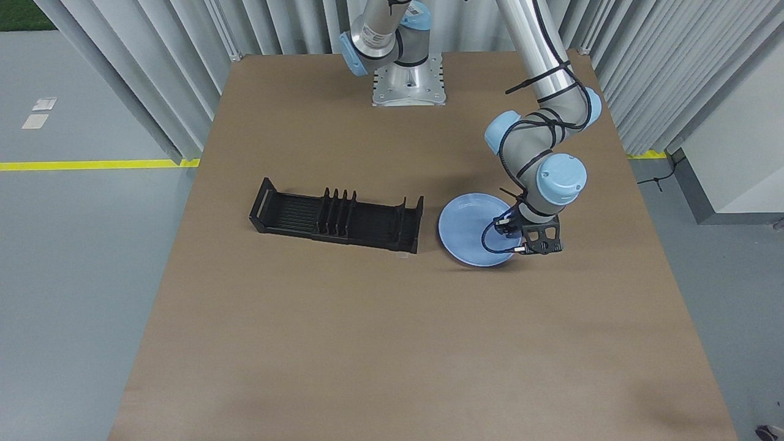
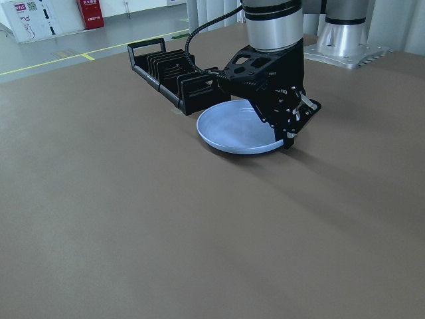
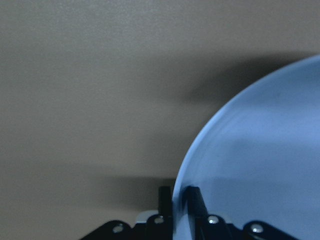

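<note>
A light blue plate [image 1: 467,226] lies on the brown table at the right of the black rack. In the front view my gripper [image 1: 533,239] is low over the plate's right side. The left view shows its tip [image 2: 287,139] at the plate's near rim. In the wrist view the plate's curved rim [image 3: 227,112] runs between the two fingers, one outside and one inside, both close against it. The gripper is still slightly open around the rim.
The black slotted rack [image 1: 334,224] stands left of the plate. My own arm's base is at the back. The table [image 1: 411,338] is clear in front.
</note>
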